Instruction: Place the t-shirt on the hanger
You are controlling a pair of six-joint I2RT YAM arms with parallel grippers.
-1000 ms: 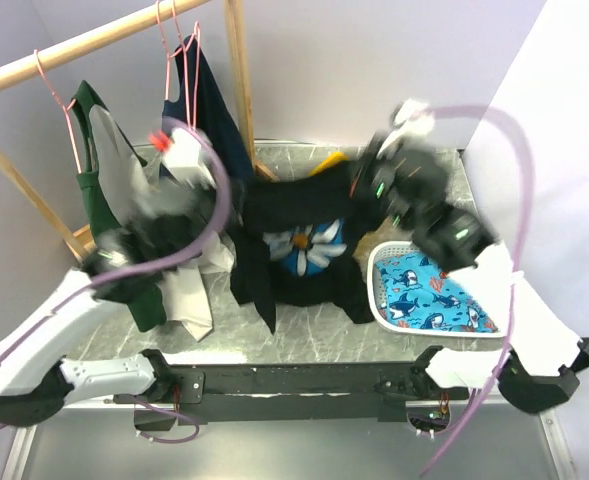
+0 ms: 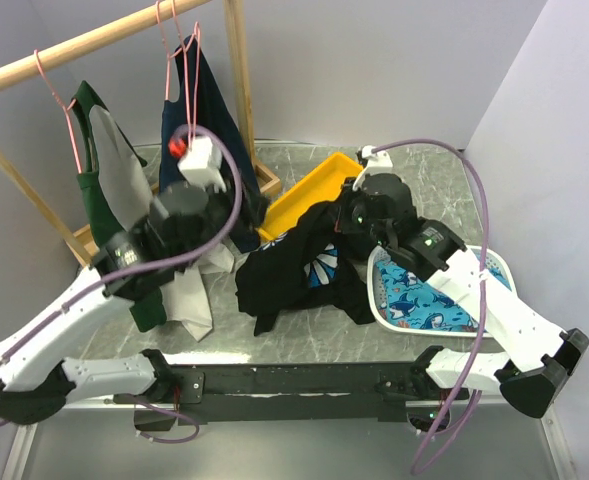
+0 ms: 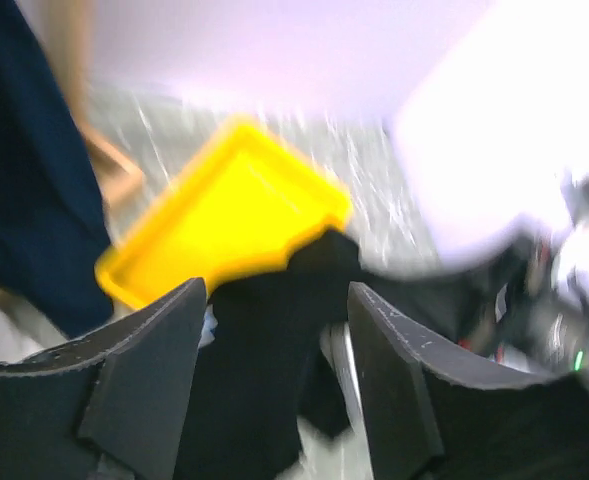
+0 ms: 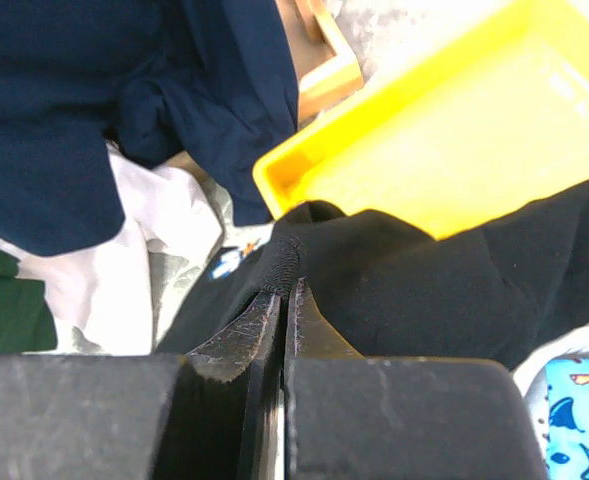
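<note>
A black t-shirt (image 2: pixel 296 275) with a blue and white flower print lies bunched in the middle of the floor, its upper part lifted on the right. In the right wrist view my right gripper is shut with a ribbed edge of the black shirt (image 4: pixel 394 275) pinched at its tips. My left gripper is open; its fingers stand apart with nothing gripped, and the black cloth (image 3: pixel 264 360) shows beyond them. A pink hanger (image 2: pixel 195 75) hangs from the wooden rod in front of a navy garment, its lower part hidden behind the left arm.
The rod (image 2: pixel 94 42) also carries a green and grey garment (image 2: pixel 99 190) and the navy garment (image 2: pixel 204 90). A yellow tray (image 2: pixel 314 195) lies behind the shirt. At the right stands a white basket (image 2: pixel 374 290) with blue shark-print cloth (image 2: pixel 424 290).
The right arm has come inward, and the shirt, spread out before, is now crumpled. The right gripper lowered with the cloth, and the yellow tray is more exposed.
</note>
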